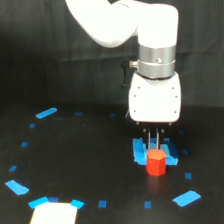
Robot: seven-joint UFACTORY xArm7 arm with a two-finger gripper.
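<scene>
A small red block (156, 163) sits low in the right half of the camera view, in front of a patch of blue tape (139, 152). My white gripper (153, 144) points down right behind and above it, its two thin fingers close together. The block hides the fingertips' lower ends, so I cannot tell whether they touch it or hold it.
Blue tape strips and small blue squares mark the black table (95, 160). A pale object (54, 213) is cut off by the bottom edge at the left. The table's left and middle are otherwise clear.
</scene>
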